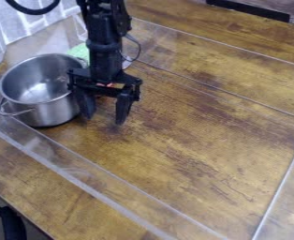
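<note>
My gripper (102, 105) is lowered near the table beside the right side of a steel pot (32, 92), its fingers spread apart. The red object that lies behind it is mostly hidden by the gripper body, with only a small bit showing. A green cloth (77, 53) lies at the back behind the pot. Whether anything sits between the fingers cannot be made out.
The wooden table (199, 141) is clear to the right and in front. A pale curtain or backdrop stands at the back left, and a dark strip runs along the back right edge.
</note>
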